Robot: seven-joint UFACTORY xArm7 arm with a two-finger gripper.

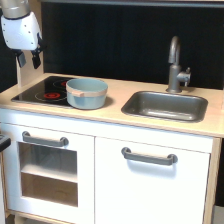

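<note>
My gripper (31, 55) hangs at the upper left, in front of the dark back wall and above the stove corner. Its two dark fingers (20, 60) stand apart, and nothing shows between them. A blue-grey pot (87, 101) rests on the counter, partly over the right side of the black cooktop (38, 94). The pot is upright, lower than my gripper and to the right of it. From this angle little of its inside can be made out.
On the right of the wooden counter (125, 91) a metal sink (150, 105) is set in, with a tall grey faucet (174, 55) behind it. Bare counter lies between pot and sink. Below are a windowed oven door (43, 137) and a white cabinet door (140, 190), both with grey handles.
</note>
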